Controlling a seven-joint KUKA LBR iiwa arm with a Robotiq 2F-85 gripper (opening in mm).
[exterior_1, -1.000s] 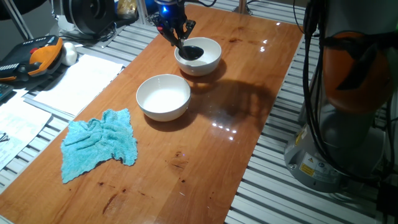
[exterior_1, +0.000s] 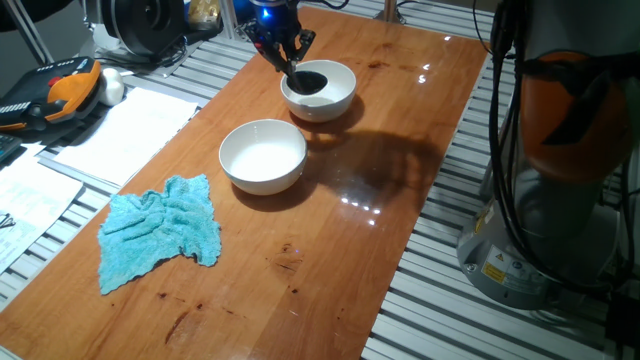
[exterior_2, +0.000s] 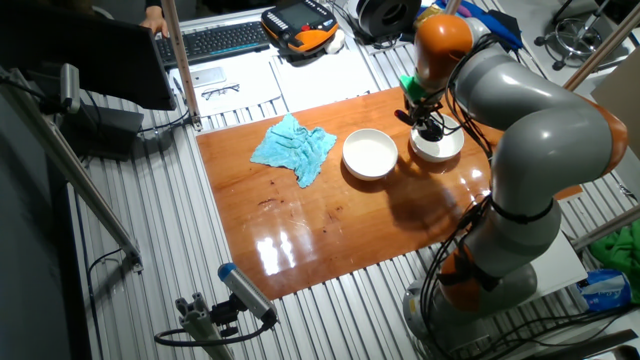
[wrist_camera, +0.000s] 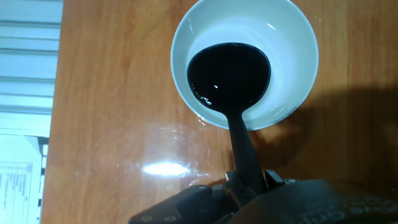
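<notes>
A black ladle (wrist_camera: 229, 76) has its round head over the far white bowl (wrist_camera: 291, 56), whose inside shows wet highlights. My gripper is shut on the ladle's handle. In exterior view 1 the ladle's dark head (exterior_1: 308, 83) appears within the rim of that far bowl (exterior_1: 335, 105); whether it touches the bowl cannot be told. Nearer on the table stands a second white bowl (exterior_1: 262, 160), which looks empty. Crumpled on the wood to its left lies a turquoise cloth (exterior_1: 160, 230).
The wooden tabletop (exterior_1: 300, 270) is clear in front of the bowls, with wet-looking shine in places. Papers (exterior_1: 130, 140) and an orange-black teach pendant (exterior_1: 60, 95) lie beyond its left edge. The robot's base (exterior_1: 530, 260) stands at the right.
</notes>
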